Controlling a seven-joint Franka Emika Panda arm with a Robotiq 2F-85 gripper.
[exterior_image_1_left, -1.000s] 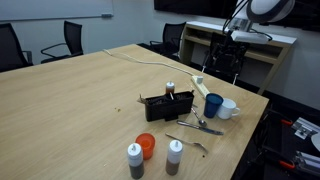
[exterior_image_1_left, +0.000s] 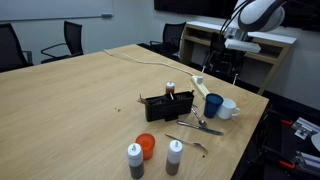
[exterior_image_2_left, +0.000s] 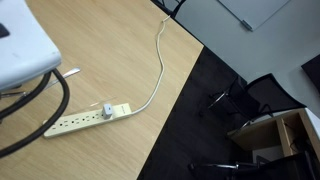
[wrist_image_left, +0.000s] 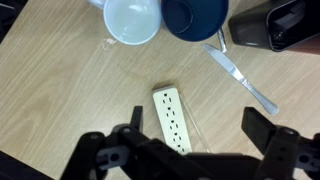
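My gripper is open, its two dark fingers wide apart with nothing between them. In the wrist view, a white power strip (wrist_image_left: 171, 118) lies on the table below, between the fingers in the picture; its lower end is hidden behind the gripper. A plug (exterior_image_2_left: 108, 109) stands on one end of the power strip (exterior_image_2_left: 82, 121) in exterior view 2. Exterior view 1 has the gripper (exterior_image_1_left: 226, 72) high at the upper right, with the strip on the table to its left.
A white mug (wrist_image_left: 132, 18), a blue mug (wrist_image_left: 193, 14), a knife (wrist_image_left: 248, 82) and a black box (wrist_image_left: 290, 24) lie near the strip. Nearer the front are a red lid (exterior_image_1_left: 146, 142), two bottles (exterior_image_1_left: 174, 156) and a fork (exterior_image_1_left: 187, 139). The table's left side is clear.
The arm at the upper right has come down slightly. The objects on the table have stayed in place.
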